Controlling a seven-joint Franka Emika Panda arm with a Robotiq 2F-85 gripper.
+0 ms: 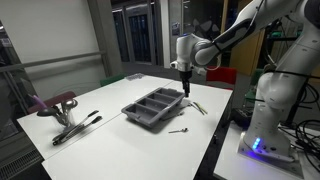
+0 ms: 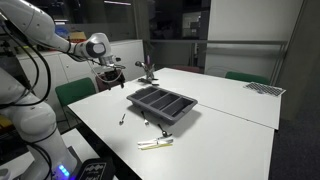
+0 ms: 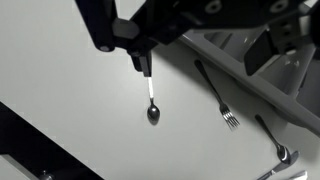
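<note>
My gripper [image 1: 185,92] hangs above the table by the right side of the grey divided tray [image 1: 154,112], pointing down. In the wrist view its dark fingers [image 3: 144,62] stand wide apart, so it is open, and nothing shows held between them. A small spoon with a dark bowl [image 3: 153,115] lies on the table below, its handle end hidden behind the left finger. Under the gap between the fingers, a fork [image 3: 223,106] rests beside the tray. Another spoon [image 3: 283,154] is further right. The tray's compartments look empty.
Light-coloured cutlery [image 2: 156,145] lies in front of the tray. A holder with utensils [image 1: 65,113] stands at the table's far left in exterior view 1, with tongs [image 1: 82,129] near it. Much of the white table [image 2: 225,135] is bare.
</note>
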